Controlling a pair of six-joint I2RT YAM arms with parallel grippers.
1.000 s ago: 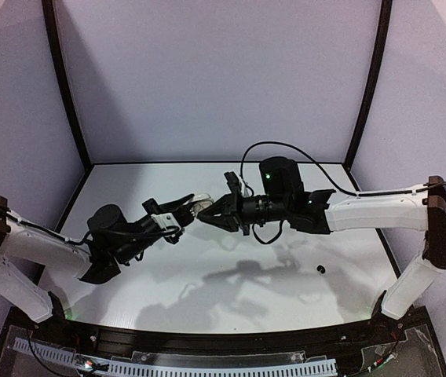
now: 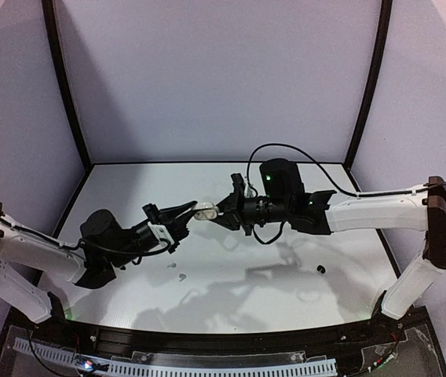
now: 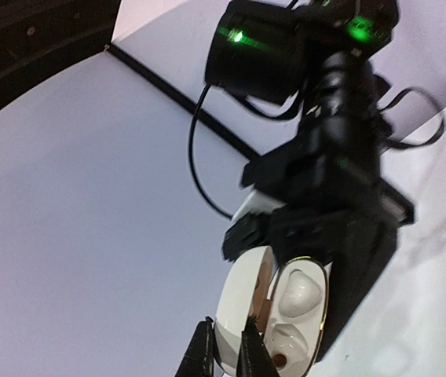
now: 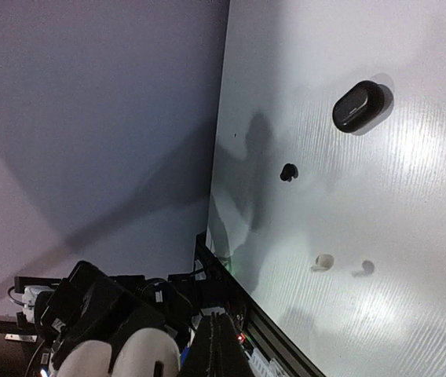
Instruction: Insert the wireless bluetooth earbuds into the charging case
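My left gripper is shut on the open white charging case, held above the table with its moulded earbud wells facing its wrist camera. In the top view the case is between both grippers. My right gripper is shut, close beside the case; nothing shows between its fingers. A small white earbud lies on the table below, and two small pale shapes show left of centre in the top view.
A black oval case and a small black earbud lie on the white table. Side walls and a back wall enclose the table. The front middle is clear apart from shadows.
The left gripper has shifted slightly left and down in the top view with the case, uncovering more of it. The right gripper has moved slightly right, away from it.
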